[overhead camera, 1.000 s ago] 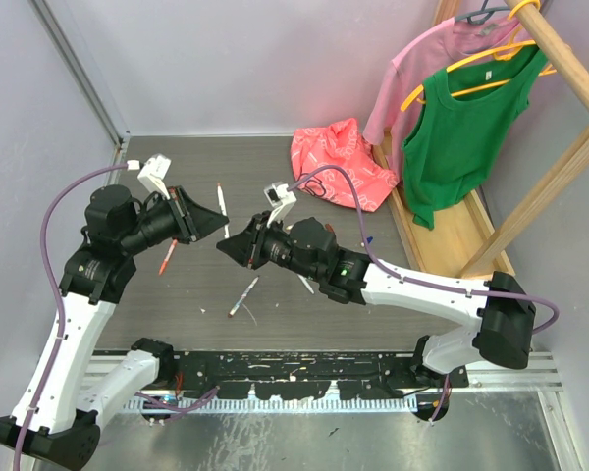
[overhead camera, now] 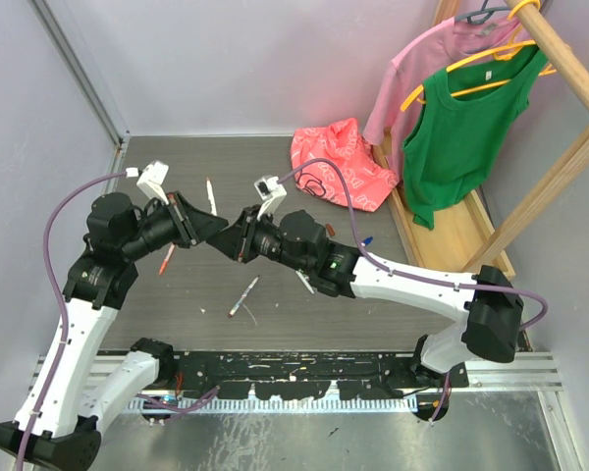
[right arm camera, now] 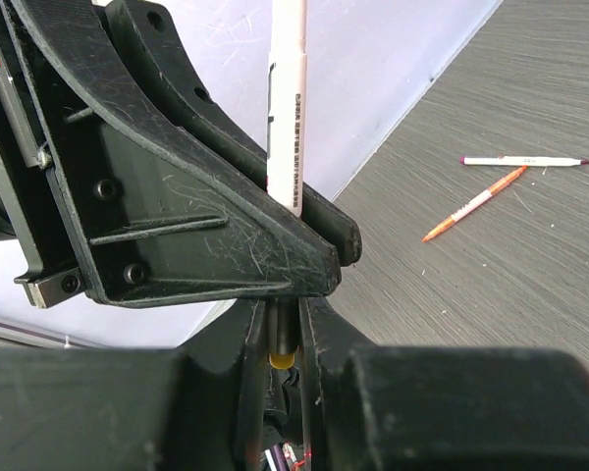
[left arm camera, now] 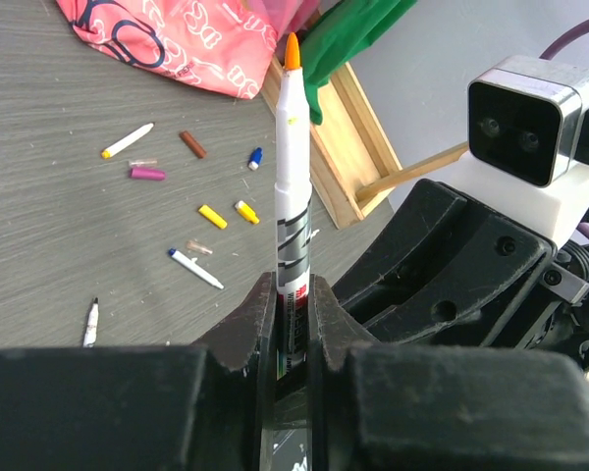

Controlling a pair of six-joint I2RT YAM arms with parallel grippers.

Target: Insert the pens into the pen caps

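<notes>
An upright white pen (left arm camera: 293, 157) with an orange tip at its top stands where the two grippers meet above the table. My left gripper has its fingers either side of the pen; whether they grip it is unclear. My right gripper is shut on the pen's lower part, with a yellow end (right arm camera: 281, 360) showing below. Loose caps, among them yellow (left arm camera: 212, 216), blue (left arm camera: 255, 158) and purple (left arm camera: 147, 173), lie on the table, with several pens such as an orange one (right arm camera: 471, 204).
A pink printed cloth (overhead camera: 339, 167) lies at the back. A wooden rack (overhead camera: 577, 157) with hanging clothes stands on the right. The grey table (overhead camera: 196, 314) has bare room at the front.
Over the last second my right gripper has moved slightly leftward and my left gripper slightly down, and they have come closer together around the pen.
</notes>
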